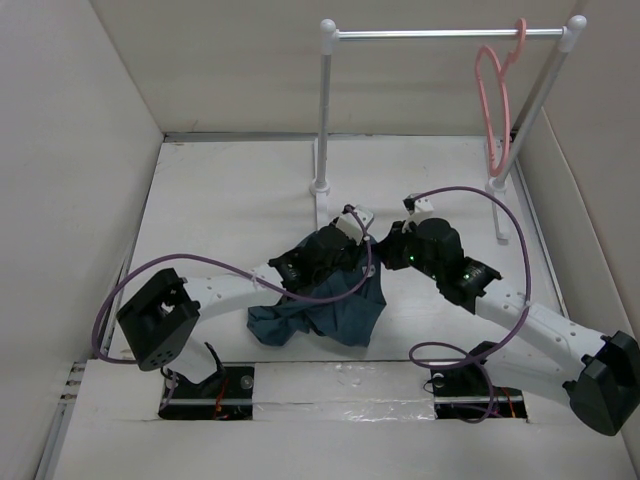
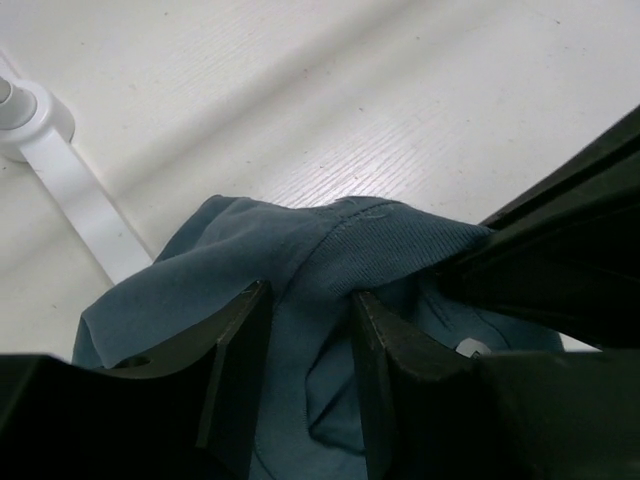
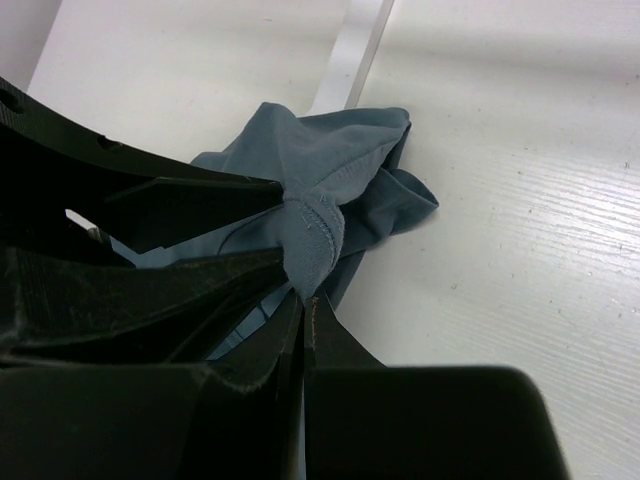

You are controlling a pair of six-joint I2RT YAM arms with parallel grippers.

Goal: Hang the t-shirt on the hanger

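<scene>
The dark teal t-shirt [image 1: 333, 316] lies bunched on the floor between my arms, its upper edge raised in folds. My left gripper [image 1: 352, 237] is over it, part open, with fabric [image 2: 310, 300] showing between and behind its fingers in the left wrist view. My right gripper [image 1: 392, 245] is shut at the shirt's raised corner [image 3: 312, 230], pinching a fold at the fingertips. The left gripper's dark fingers [image 3: 170, 200] reach around that same fold from the side. A pink hanger [image 1: 485, 105] hangs from the rail.
A white rack with a top rail [image 1: 440, 34] stands behind, its feet on the floor either side. The floor [image 1: 210, 210] is clear at the back left and between the rack's posts. Walls close in on left and right.
</scene>
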